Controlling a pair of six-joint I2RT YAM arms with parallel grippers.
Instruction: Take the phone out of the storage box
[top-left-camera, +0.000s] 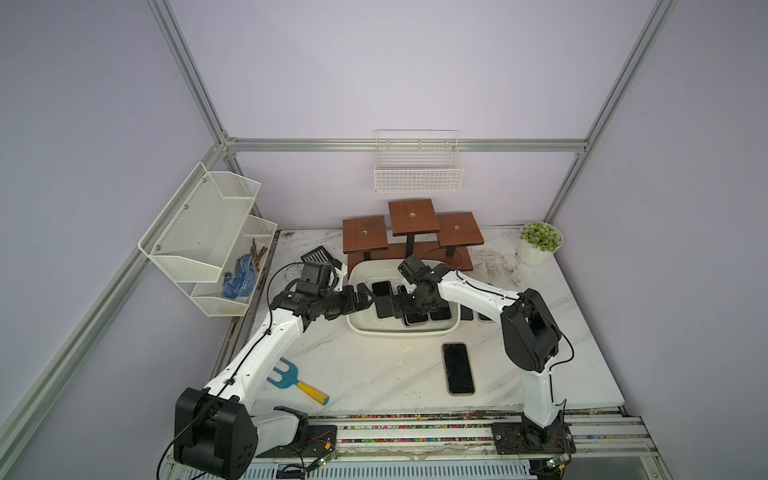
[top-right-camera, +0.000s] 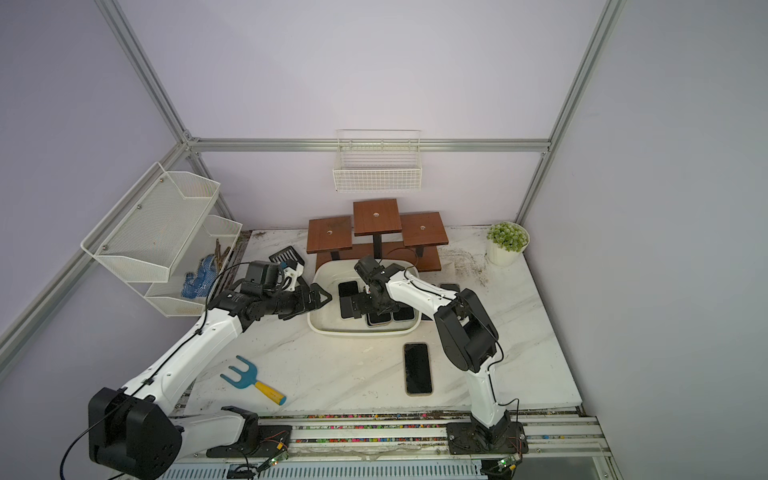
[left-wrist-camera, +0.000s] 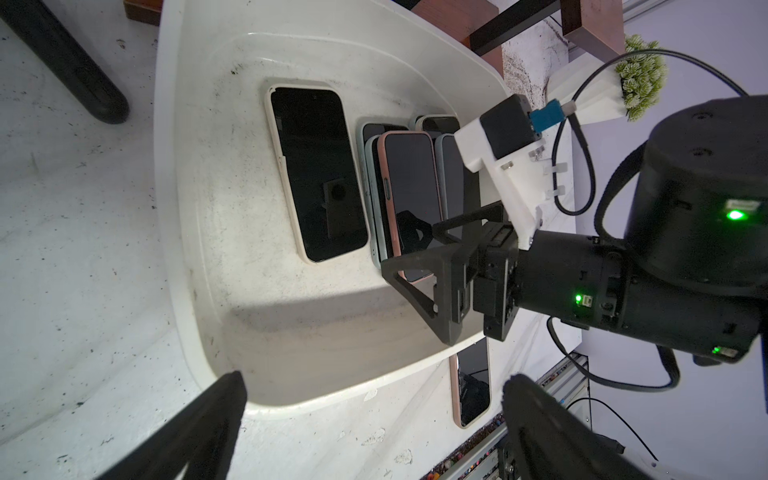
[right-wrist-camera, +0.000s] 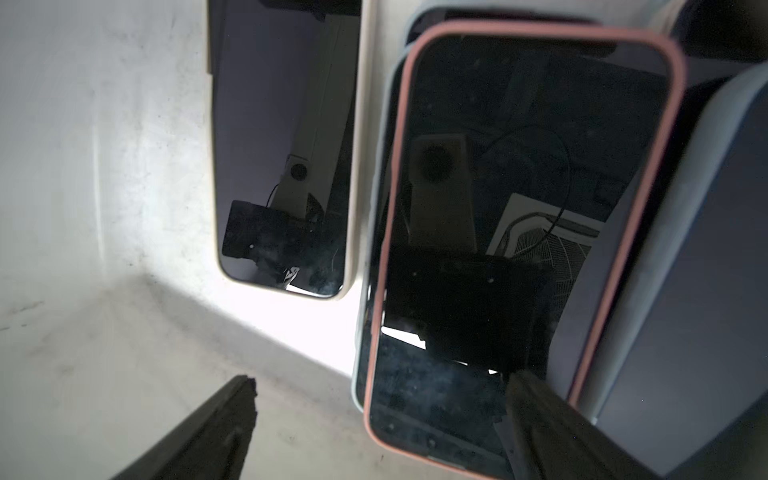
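The white storage box (top-left-camera: 372, 328) holds several phones with dark screens. A phone in a cream case (left-wrist-camera: 318, 172) lies by itself on the box's left side. Right of it, a pink-framed phone (right-wrist-camera: 520, 200) rests on top of another phone, and a grey-edged phone (right-wrist-camera: 680, 272) lies close beside it. My right gripper is open over the box, its fingers apart above the near end of the pink-framed phone, with nothing gripped. My left gripper stands open and empty at the box's left rim.
A phone (top-left-camera: 458, 369) lies on the table in front of the box, and others are right of it. A brown tiered stand (top-left-camera: 413, 217) is behind. A blue fork (top-left-camera: 296, 379) lies front left; a potted plant (top-left-camera: 537, 242) stands back right. The front middle table is clear except for a phone.
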